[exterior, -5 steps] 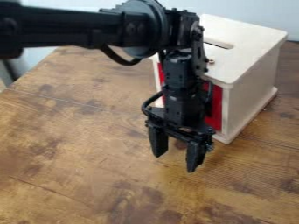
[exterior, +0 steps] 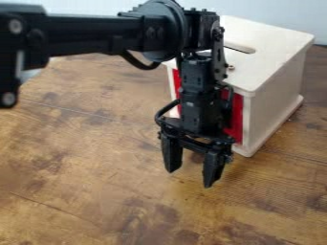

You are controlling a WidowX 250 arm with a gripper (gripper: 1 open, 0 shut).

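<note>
My black gripper [exterior: 192, 170] hangs pointing down above the wooden table, in front of a pale wooden box [exterior: 274, 96]. Its two fingers stand apart with nothing visible between them. The box has a slot in its top and a red front panel [exterior: 236, 120], which my wrist partly hides.
The brown wooden table [exterior: 90, 191] is bare to the left of and in front of the gripper. A white wall shows behind. My arm spans the upper left of the view.
The upper arm at the left has shifted slightly. The gripper hangs in nearly the same place.
</note>
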